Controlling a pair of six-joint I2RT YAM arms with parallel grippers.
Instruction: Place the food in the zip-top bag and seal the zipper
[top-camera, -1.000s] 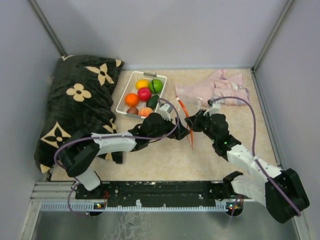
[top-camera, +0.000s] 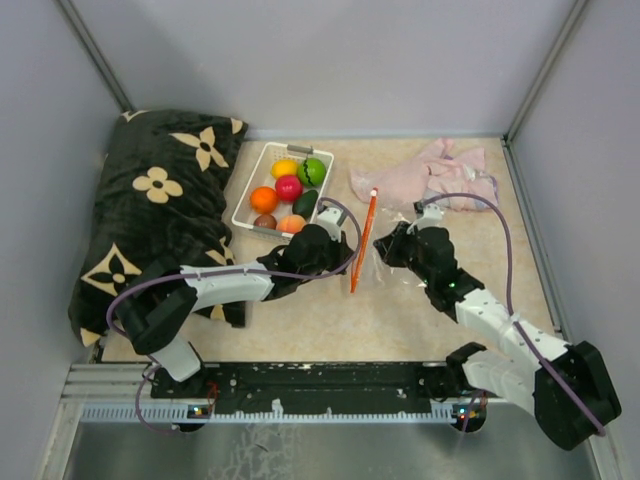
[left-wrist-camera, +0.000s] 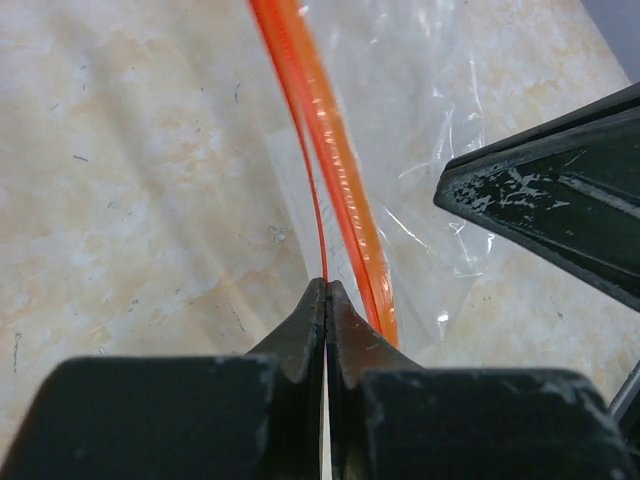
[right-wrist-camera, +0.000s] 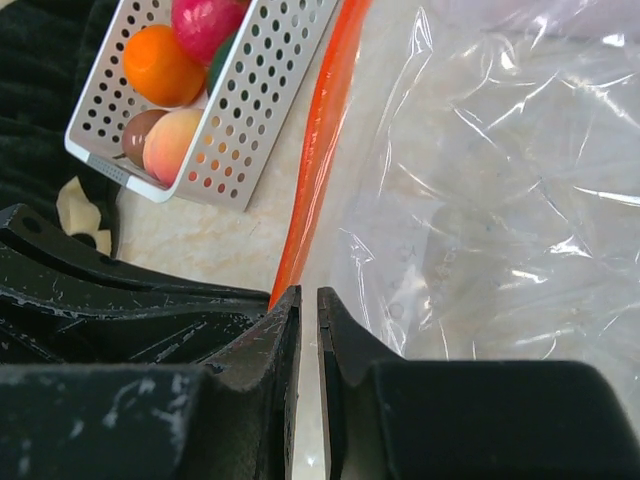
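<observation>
The clear zip bag (right-wrist-camera: 480, 220) with its orange zipper strip (top-camera: 362, 235) lies between my grippers. In the left wrist view my left gripper is shut, its tips at the thin red edge of the strip (left-wrist-camera: 350, 190); whether that edge is pinched cannot be told for sure. My right gripper stands slightly open beside the bag, with nothing visible between its fingers. The food sits in a white perforated basket (top-camera: 238, 213) at the back left.
A pink cloth (top-camera: 400, 180) lies at the back right. A dark patterned cushion (top-camera: 150, 220) fills the left side. The front middle of the table is clear.
The bag's orange strip has shifted leftward and tilted the other way. My left gripper has moved slightly left, away from the right gripper.
</observation>
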